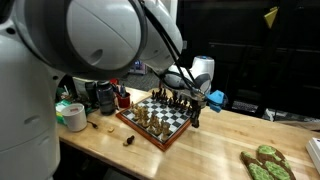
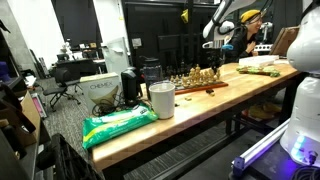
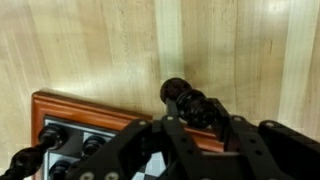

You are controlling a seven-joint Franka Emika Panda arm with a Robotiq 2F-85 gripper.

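A black chess piece (image 3: 176, 92) is between the fingers of my gripper, which is shut on it. In the wrist view its rounded end points away from the fingers, over bare wood. My gripper (image 1: 196, 118) is just off the right edge of the chessboard (image 1: 155, 138) in the first exterior view, close to the tabletop. Whether the piece touches the table cannot be told. Light brown pieces (image 1: 152, 124) stand along the board's near side, with dark pieces (image 1: 180, 101) along its far side.
Another dark piece (image 1: 129, 141) lies on the table in front of the board. A white mug (image 1: 74, 117) and dark containers (image 1: 106, 98) stand to the left. Green patterned items (image 1: 268, 163) lie at the right. Bare table separates them from the board.
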